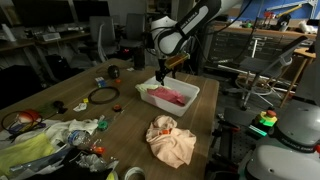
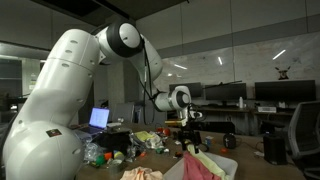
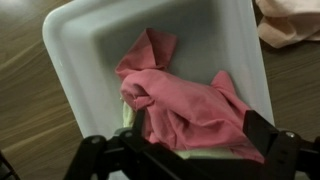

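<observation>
A white bin [image 1: 185,108] holds a crumpled pink cloth [image 3: 190,105], which lies across its floor in the wrist view. Pale yellow-green cloth [image 2: 212,165] drapes by the bin's edge in the second exterior view, and a little of it peeks out beneath the pink one in the wrist view. Above the bin hangs my gripper, its fingers wide apart and nothing held between them. In the wrist view the fingers overlap the lower part of the pink cloth, though they appear to be above it.
A peach cloth [image 1: 175,147] lies on the wooden table outside the bin. Tools, cables and bags clutter the left side of the table in the first exterior view, with a black cable ring [image 1: 102,95] among them. Bare tabletop [image 1: 125,135] shows between the clutter and the peach cloth.
</observation>
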